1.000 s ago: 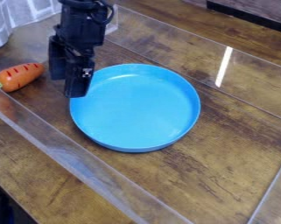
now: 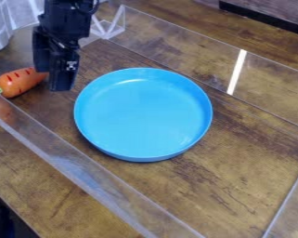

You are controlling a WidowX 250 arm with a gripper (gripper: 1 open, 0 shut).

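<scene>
A black gripper [image 2: 55, 67] hangs at the upper left over the wooden table, open, with its fingers pointing down. Just left of it lies an orange toy carrot [image 2: 21, 81] with green leaves at the left edge of the view. To the right of the gripper a round blue plate [image 2: 142, 112] rests empty on the table.
A grey-and-white cloth is partly visible at the top left corner. Clear acrylic strips or panels cross the table along the front left and right. The wood [image 2: 226, 149] right of the plate is bare.
The gripper has moved left, away from the plate and toward the carrot, and slightly up. The plate and carrot look unmoved.
</scene>
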